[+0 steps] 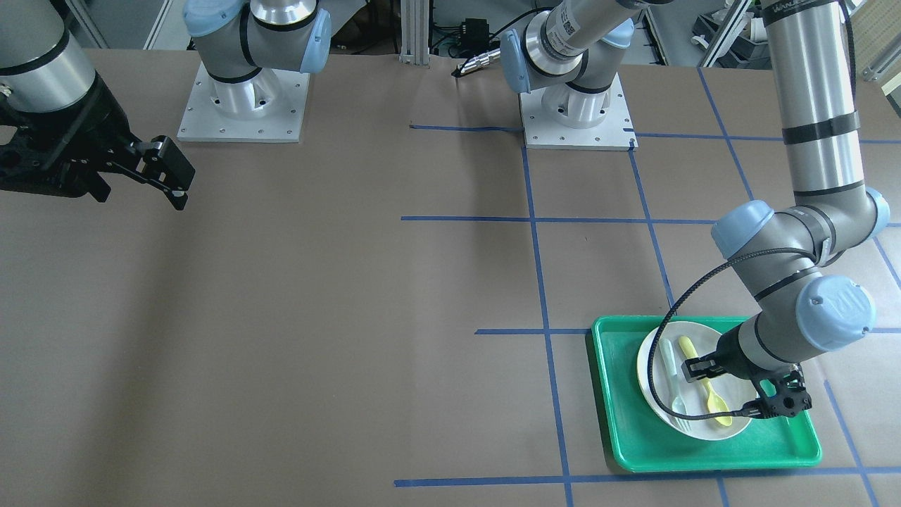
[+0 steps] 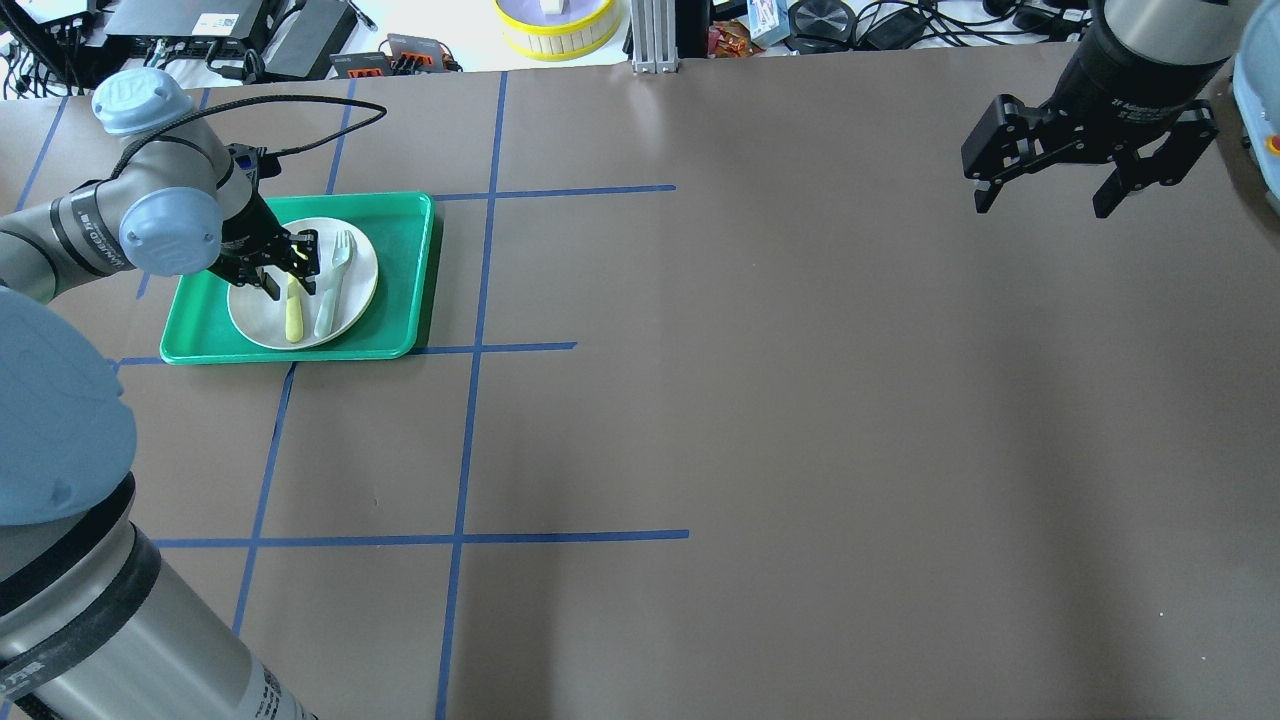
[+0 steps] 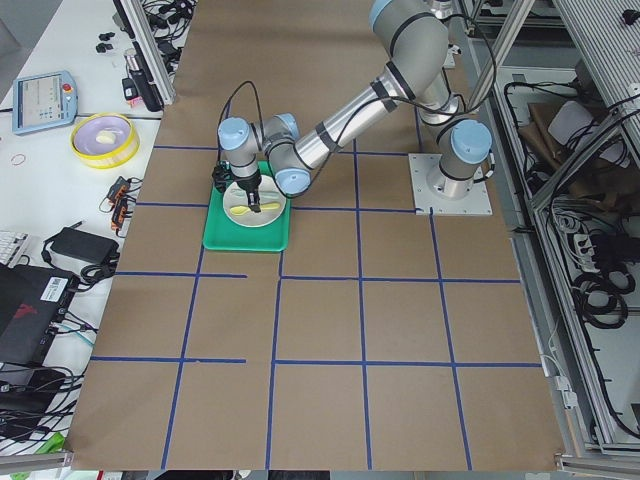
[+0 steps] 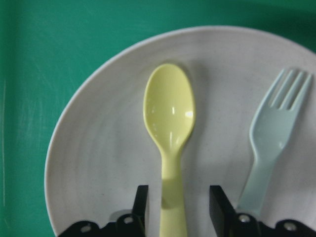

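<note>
A white plate [image 4: 98, 163] lies in a green tray [image 1: 625, 439], holding a yellow spoon [image 4: 168, 113] and a pale blue fork [image 4: 271, 133]. My gripper is open low over the plate, with one finger either side of the spoon's handle and the fork just right of the right finger. In the front view the gripper partly hides the plate and cutlery.
An idle black gripper [image 1: 143, 169] hangs at the upper left of the front view. Other arm bases stand at the back. The table [image 1: 338, 296] is otherwise clear, marked with blue tape.
</note>
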